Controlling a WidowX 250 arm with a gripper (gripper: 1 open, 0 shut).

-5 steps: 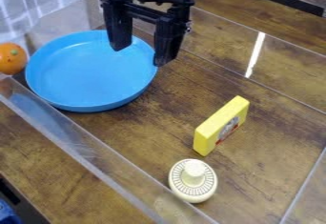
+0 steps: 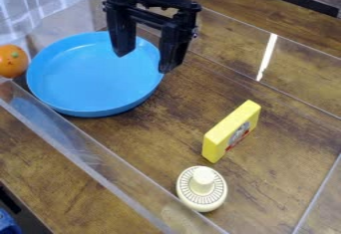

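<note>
My black gripper hangs over the back rim of a blue plate, its two fingers spread apart with nothing visible between them. A yellow box with a printed label stands on the wooden table to the right. A white round object with a knob on top sits at the lower middle.
An orange fruit sits at the far left edge beside the plate. A clear barrier runs diagonally along the lower left.
</note>
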